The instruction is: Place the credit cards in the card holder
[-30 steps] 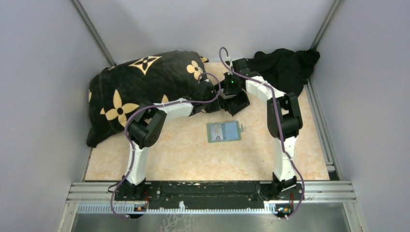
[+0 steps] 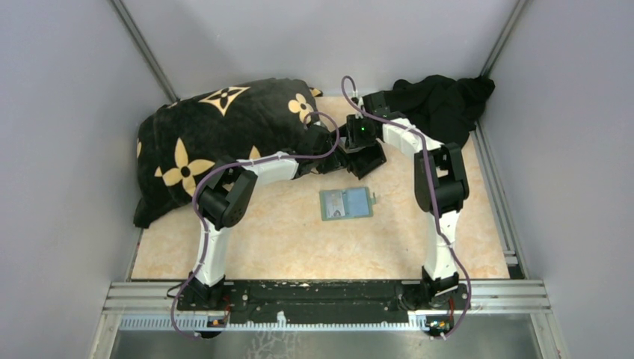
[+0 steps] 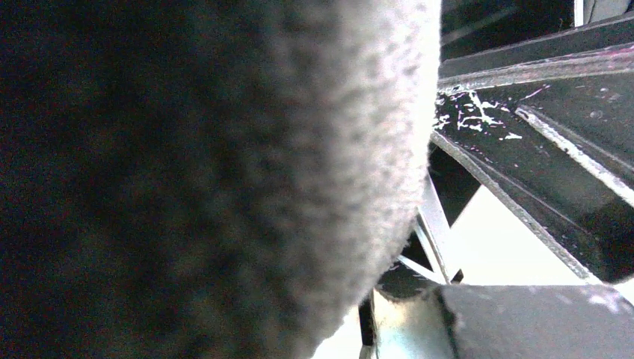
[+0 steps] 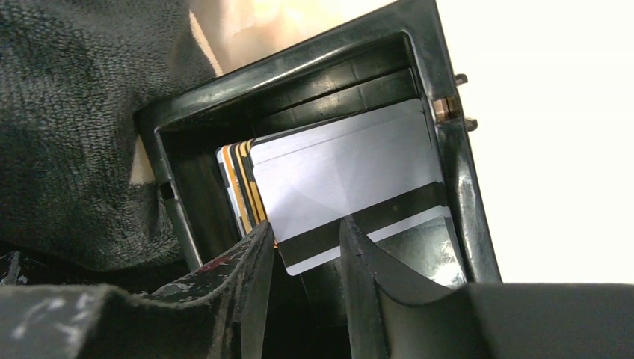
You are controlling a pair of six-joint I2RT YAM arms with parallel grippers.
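Observation:
A black box (image 4: pixel 293 63) holds a fanned stack of cards in the right wrist view. On top lies a white card (image 4: pixel 344 176) with a black stripe, and orange and yellow edges of others show at its left. My right gripper is part open over the top card's near edge, nothing held; whether the tips touch it, I cannot tell. From above, my left gripper (image 2: pixel 342 160) is beside the box's left side. Its own view shows one grey finger (image 3: pixel 523 321); cloth hides the other. A green-framed holder (image 2: pixel 322 205) with a card-like piece in its left half lies in front.
A dark flowered pillow (image 2: pixel 224 142) fills the back left and crowds the left wrist camera. Black cloth (image 2: pixel 441 105) lies at the back right. Bare table (image 2: pixel 299 247) extends around the green-framed holder and toward the front.
Over the box, my right gripper has shifted slightly, and its tips now cover more of the white card from above. The left arm and the green-framed holder look unmoved.

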